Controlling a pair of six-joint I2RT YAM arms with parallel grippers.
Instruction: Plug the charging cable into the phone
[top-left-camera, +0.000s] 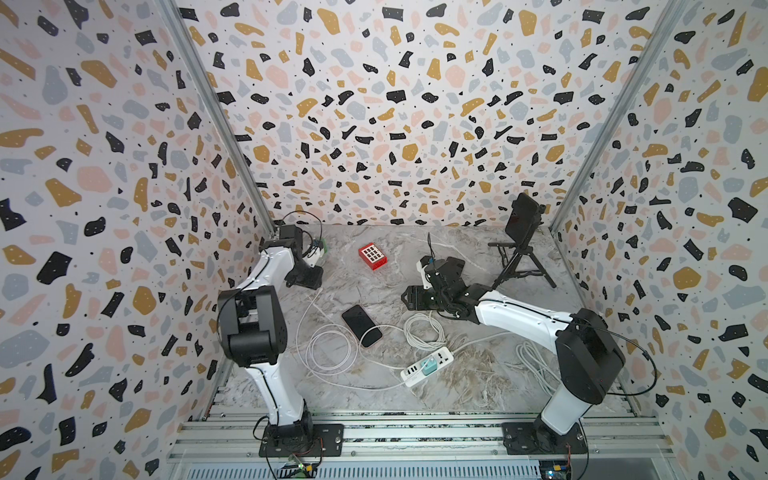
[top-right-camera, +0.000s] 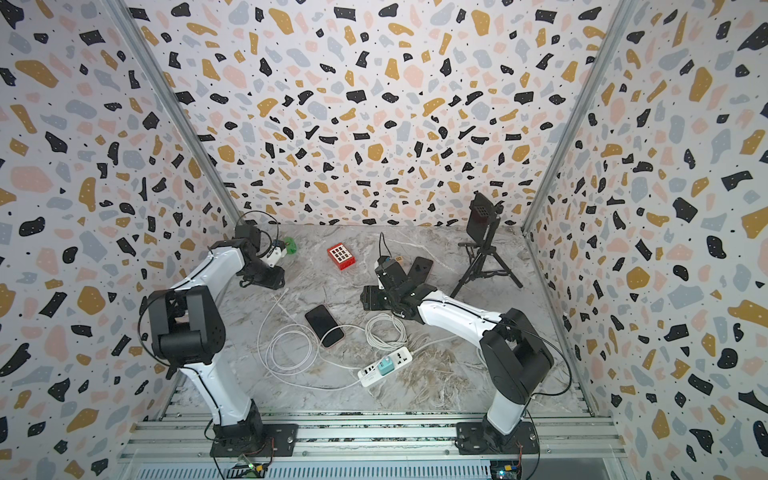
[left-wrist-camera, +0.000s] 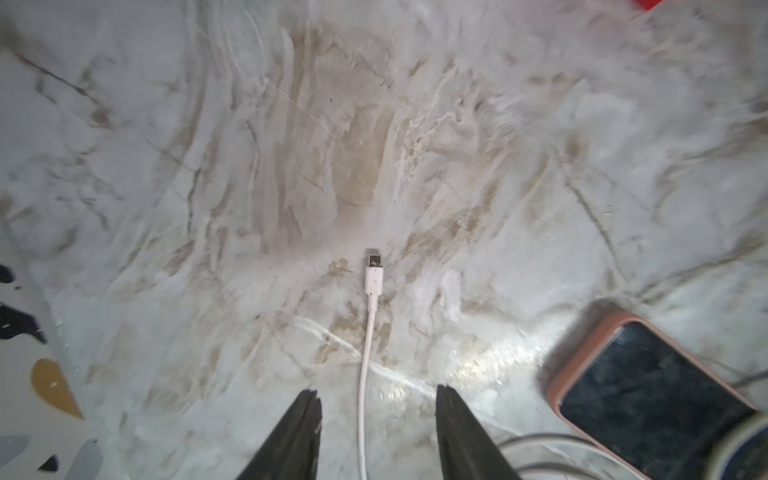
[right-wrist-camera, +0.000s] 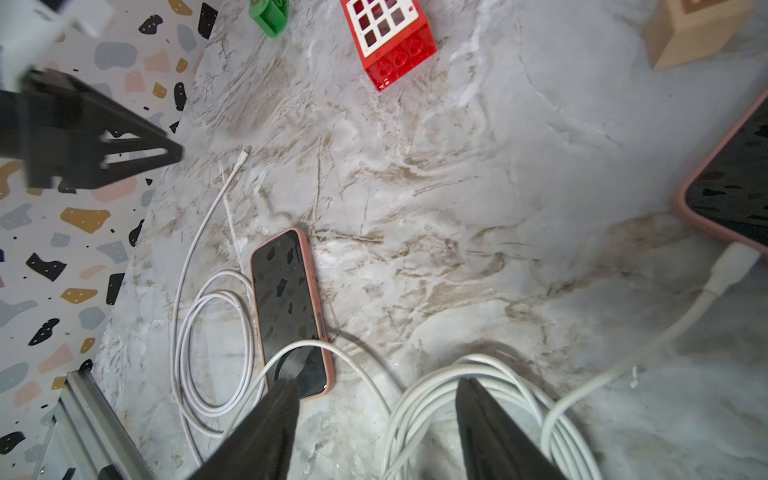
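Observation:
A phone (top-left-camera: 359, 322) with a pink case lies in the middle front, a cable arching over it. A second phone (right-wrist-camera: 724, 172) lies behind my right gripper. A thin white cable's plug (left-wrist-camera: 373, 276) lies on the marble below my open left gripper, which holds nothing. My right gripper hovers above a coiled white cable (right-wrist-camera: 480, 376), its fingers apart and empty; another white plug (right-wrist-camera: 728, 268) is near the second phone's edge in the right wrist view.
A power strip (top-left-camera: 409, 374) lies at the front. A red keypad-like block (top-left-camera: 373, 255), a green object (top-right-camera: 290, 246) and a wooden block (right-wrist-camera: 692, 28) are at the back. A black stand (top-left-camera: 520, 256) occupies the back right.

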